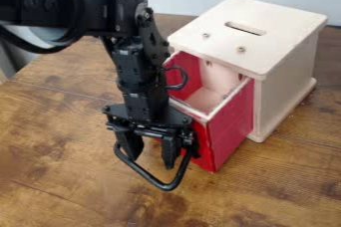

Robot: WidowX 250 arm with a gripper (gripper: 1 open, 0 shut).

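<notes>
A pale wooden box (pixel 280 92) with a slot in its lid stands at the right. Its red drawer (pixel 229 131) is pulled out toward the lower left, its pale inside visible and looking empty. My black gripper (pixel 176 146) is low at the drawer's front, pointing down, overlapping it from the camera's side. Whether its fingers are open or shut, or touch the drawer, I cannot tell.
The wooden table (pixel 60 161) is clear to the left, in front and at the lower right. A white wall stands behind the box.
</notes>
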